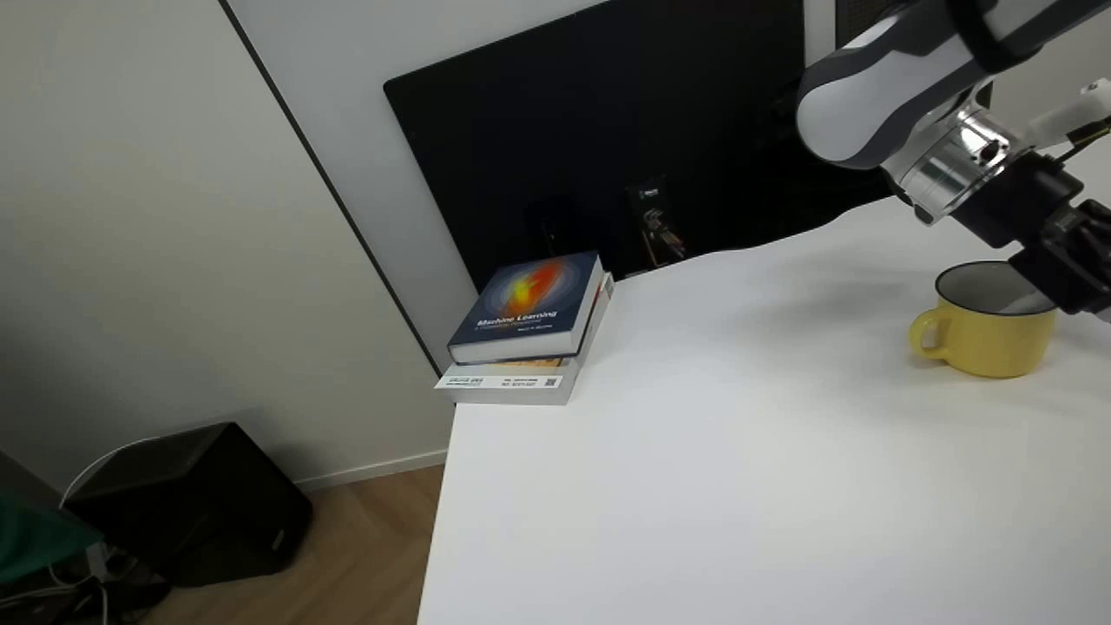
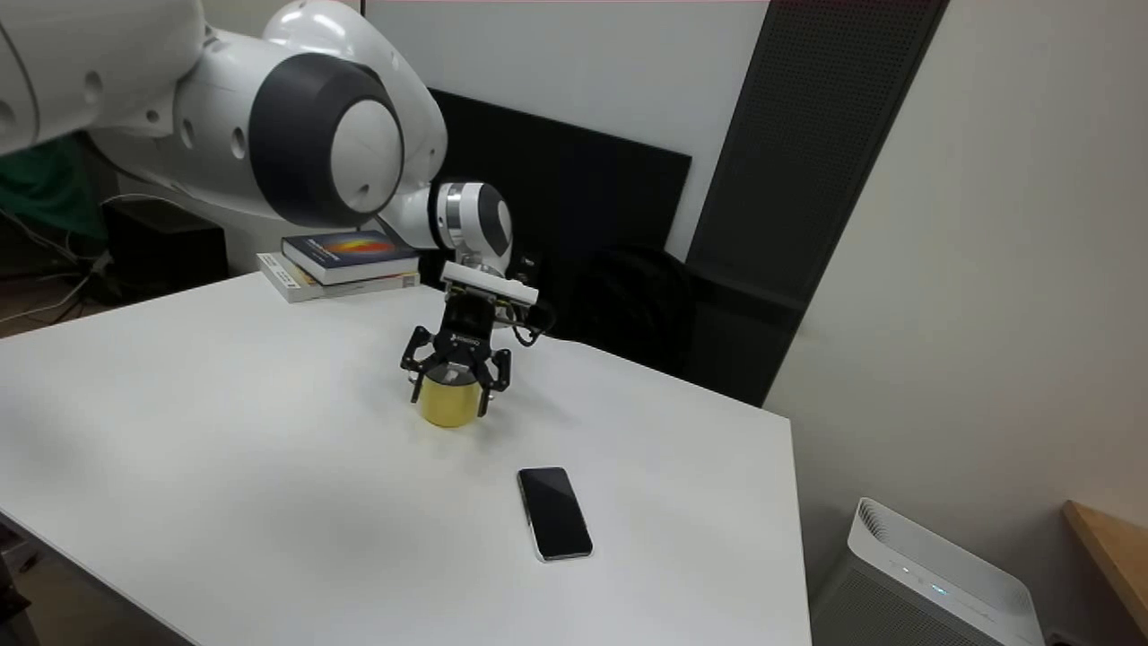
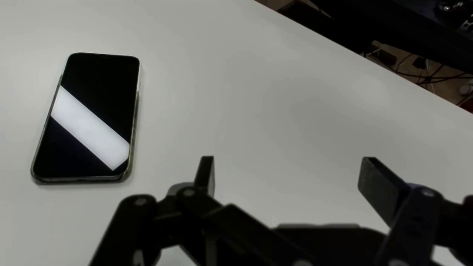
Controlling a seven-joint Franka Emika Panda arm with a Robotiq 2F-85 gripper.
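A yellow mug [image 1: 987, 338] with a dark rim stands upright on the white table, its handle toward the left in exterior view 1. Something pale [image 1: 1028, 303] shows inside it. My gripper [image 2: 449, 397] is open, with its fingers either side of the yellow mug [image 2: 448, 407] as exterior view 2 sees it. Whether they truly surround or touch the mug I cannot tell. In exterior view 1 the black gripper body overlaps the mug's right rim and runs out of frame. The wrist view shows bare table between the spread fingertips, and no mug.
A black phone [image 3: 91, 117] lies flat on the table, nearer the front in exterior view 2. Two stacked books [image 1: 526, 312] sit at the table's back left corner. Dark panels stand behind the table. Its wide middle is clear.
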